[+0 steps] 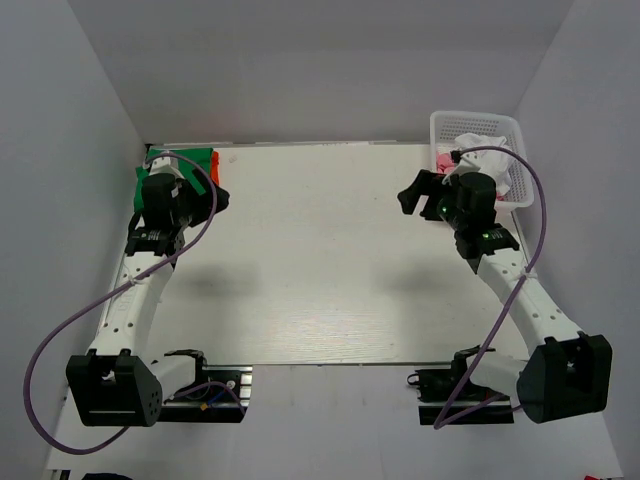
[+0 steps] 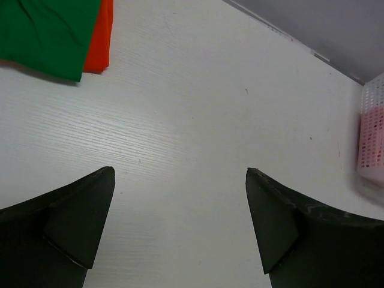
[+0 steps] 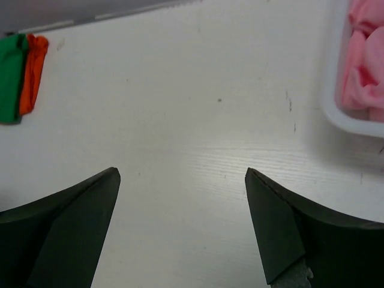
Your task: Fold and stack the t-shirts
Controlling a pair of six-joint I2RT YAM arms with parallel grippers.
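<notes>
At the table's back left corner lies a folded green shirt [image 1: 184, 156] [image 2: 54, 36] on top of a red-orange one [image 2: 101, 42], whose edge peeks out on the right. Pink cloth [image 3: 367, 72] and white cloth [image 1: 487, 142] sit loosely in the white basket [image 1: 475, 118] at the back right. My left gripper is open over bare table, just in front of the folded pile, nothing between its fingers. Also open and empty, my right gripper hovers beside the basket on its left. Each arm partly covers the things behind it in the top view.
The white table [image 1: 300, 260] is bare from its middle to its front edge. Walls close in at the back and both sides. A purple cable loops along each arm.
</notes>
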